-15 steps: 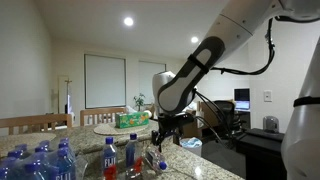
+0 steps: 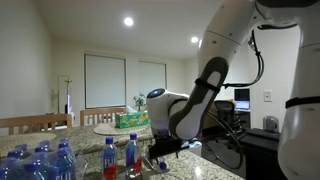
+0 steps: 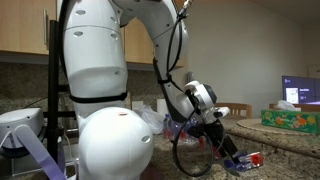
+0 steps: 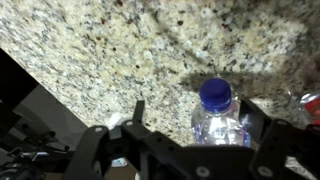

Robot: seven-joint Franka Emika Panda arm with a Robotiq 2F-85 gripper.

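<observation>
A clear plastic bottle with a blue cap (image 4: 215, 95) is seen from above in the wrist view, on the speckled granite counter (image 4: 100, 60). My gripper stands open over it, the bottle within the span of the fingers and closer to the right one. Contact cannot be told. In exterior view 1 the blue cap (image 2: 163, 166) shows low beside the gripper (image 2: 170, 149); the arm hides part of the bottle. From the other side, a bottle with a red label (image 3: 255, 159) appears tilted or lying by the gripper (image 3: 226, 148).
Two upright bottles with red liquid or labels, one near (image 2: 110, 158) and one beside it (image 2: 133, 156), stand left of the gripper. Several blue-capped bottles (image 2: 65, 160) crowd the left foreground. A green box (image 2: 131, 119) is farther back. Counter to the right is bare.
My gripper and forearm have moved lower and slightly left, toward the blue-capped bottle. The bottles show no clear movement.
</observation>
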